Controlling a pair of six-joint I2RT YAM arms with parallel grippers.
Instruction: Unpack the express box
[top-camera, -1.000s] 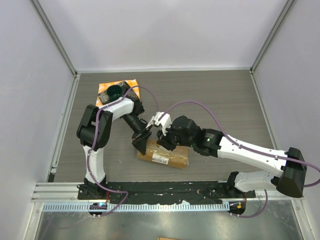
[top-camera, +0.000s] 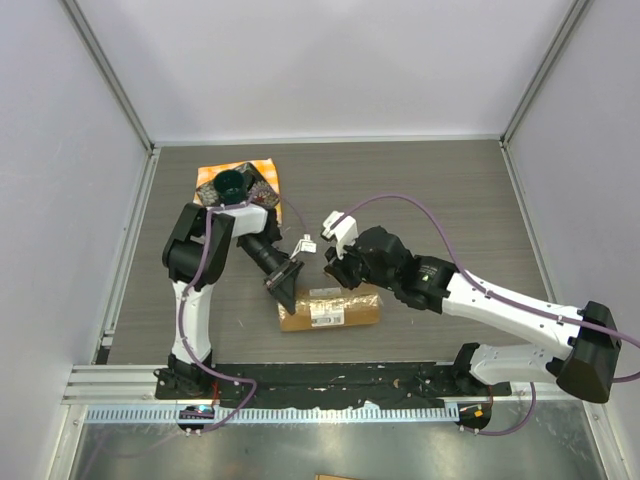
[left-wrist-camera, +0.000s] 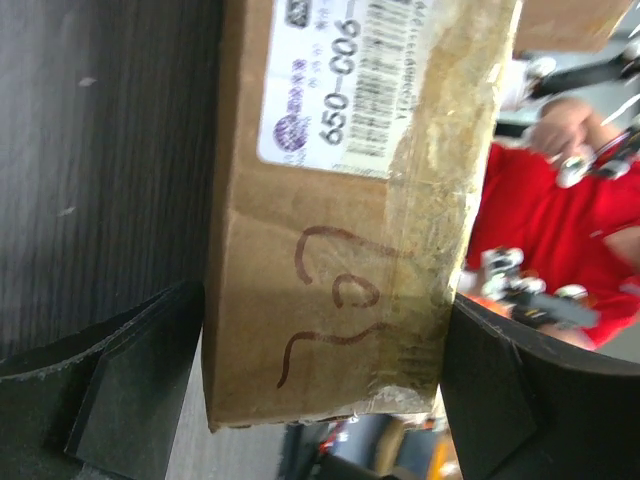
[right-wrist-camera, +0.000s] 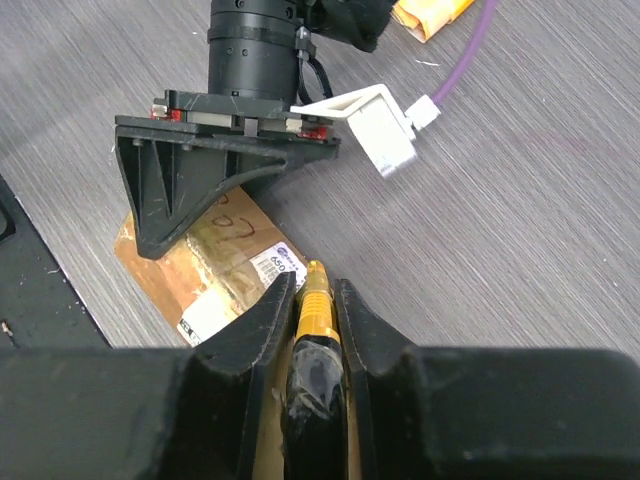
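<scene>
A brown taped cardboard box (top-camera: 350, 312) lies near the table's front edge, its long side about parallel to that edge. White labels show on it. My left gripper (top-camera: 284, 288) is at the box's left end; in the left wrist view its open black fingers (left-wrist-camera: 130, 385) stand either side of the hand-marked end. Whether they touch the cardboard, I cannot tell. My right gripper is shut on a yellow and black cutter (right-wrist-camera: 317, 316), its tip pointing away from the fingers. In the top view the right gripper hovers just behind the box.
At the back left, an orange-and-white item (top-camera: 262, 165) lies under a dark patterned one (top-camera: 265, 190) and a dark green round object (top-camera: 229, 184), close to the left arm. The table's middle back and right are bare. Purple cables arch over both arms.
The box was slanted, its right end nearer the front; it has turned to lie straight. My right gripper has moved a little right and back from the box's top. The left gripper has shifted slightly.
</scene>
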